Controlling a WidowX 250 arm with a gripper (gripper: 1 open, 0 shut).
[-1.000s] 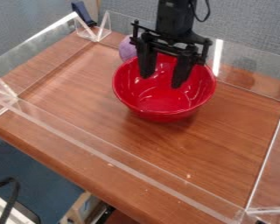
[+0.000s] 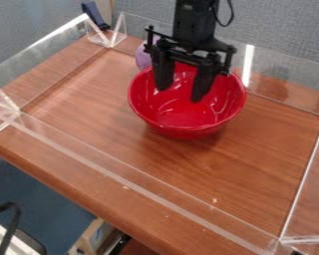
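My black gripper (image 2: 183, 80) hangs from above over a large red bowl (image 2: 185, 118) at the back middle of the wooden table, its two fingers apart and reaching down into the bowl's opening. Nothing shows between the fingers. A purple object (image 2: 144, 58) sits behind the bowl's left side, partly hidden by the bowl and gripper.
The wooden tabletop (image 2: 123, 169) is bordered by clear low walls at back, front and sides. Its left, front and right areas are bare. A dark object (image 2: 95, 16) stands at the back-left corner.
My gripper has shifted very slightly to the left over the bowl. The bowl looks unmoved.
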